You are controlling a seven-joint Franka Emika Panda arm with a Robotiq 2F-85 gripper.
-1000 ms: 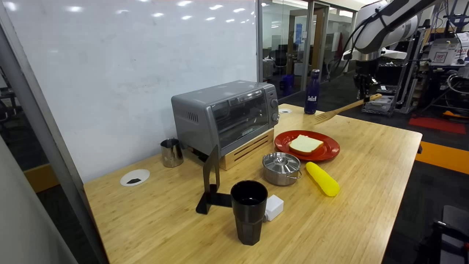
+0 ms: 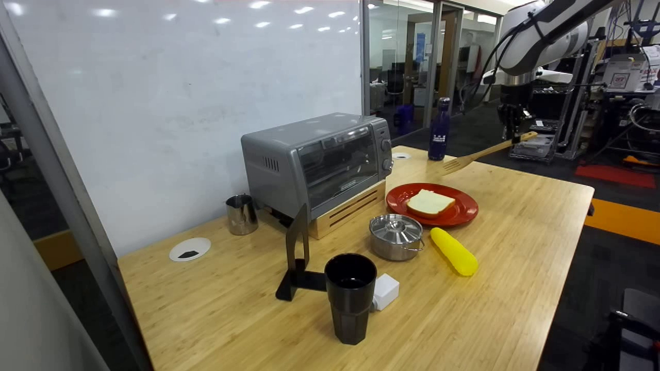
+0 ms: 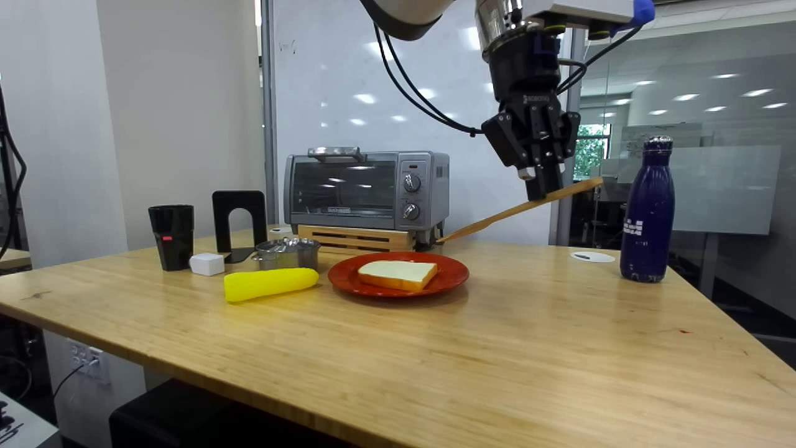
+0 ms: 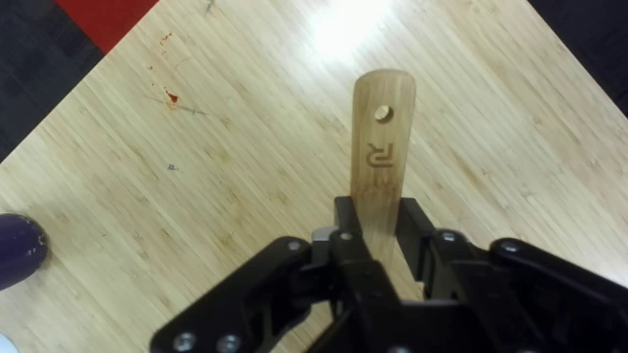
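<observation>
A wooden slotted spatula (image 2: 489, 151) is held above the table, slanting with its slotted head lowest. My gripper is shut on its handle, one black finger on each side. In the wrist view the handle's end (image 4: 383, 97), with a hole and a mark, sticks out past the fingertips, while the head is hidden. In exterior view 2 the gripper (image 3: 544, 188) points down, to the right of the toaster oven. A red plate (image 3: 448, 282) with a slice of bread (image 3: 399, 274) rests on the table, nearer the front than the spatula.
Behind the plate stands the grey toaster oven (image 2: 318, 157) on a wooden stand. A blue bottle (image 3: 647, 213) stands to the gripper's right. A lidded pot (image 2: 396, 237), yellow object (image 2: 455, 250) and black cup (image 2: 350, 303) occupy the other side. The table's front right is clear.
</observation>
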